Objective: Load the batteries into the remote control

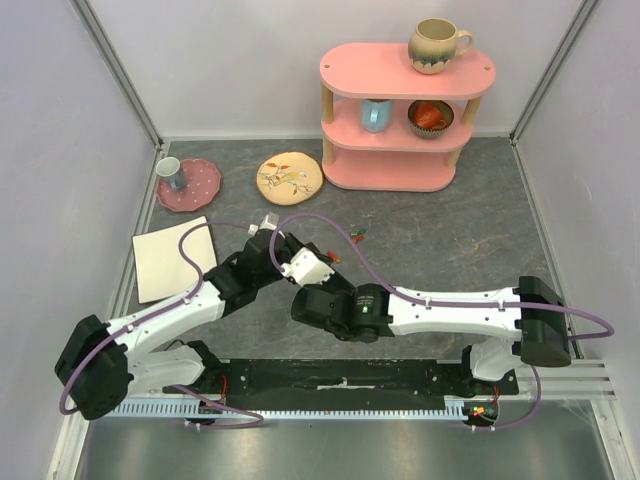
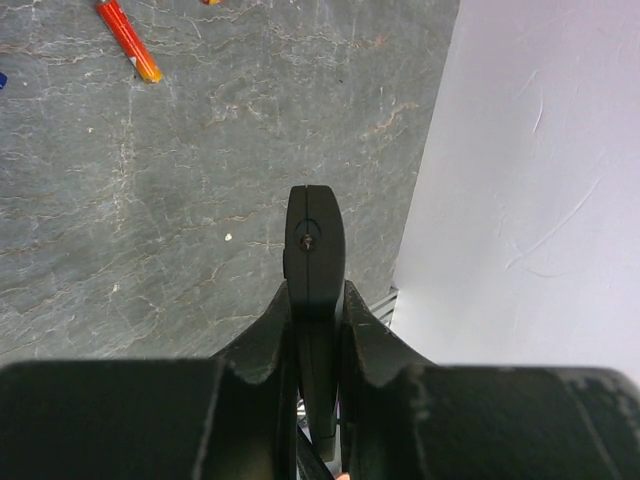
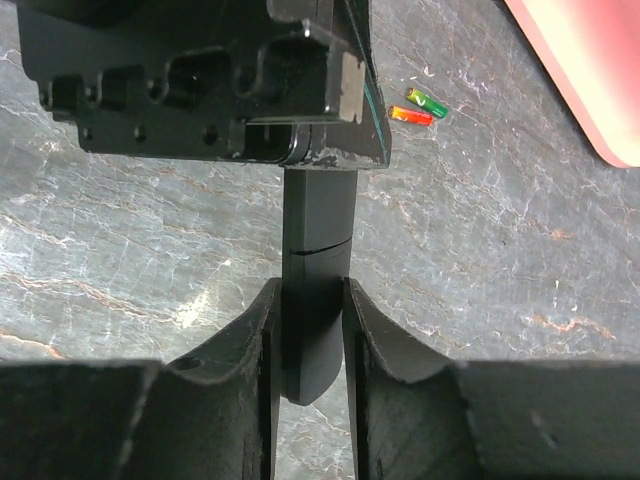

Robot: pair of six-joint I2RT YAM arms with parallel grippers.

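Observation:
A black remote control is held upright between my grippers; my left gripper is shut on it, its body filling the lower middle of the left wrist view. My right gripper has its fingertips at the remote's lower section, where a seam crosses it; whether they grip it is unclear. Loose batteries lie on the grey surface: a green one (image 3: 427, 101) and a red one (image 3: 410, 115) in the right wrist view, an orange-red one (image 2: 128, 40) in the left wrist view.
The pink shelf (image 1: 390, 170) with cups stands at the back. A decorated plate (image 1: 289, 178), a pink plate (image 1: 188, 195) with a mug, and a white board (image 1: 172, 262) lie left. The right side of the counter is clear.

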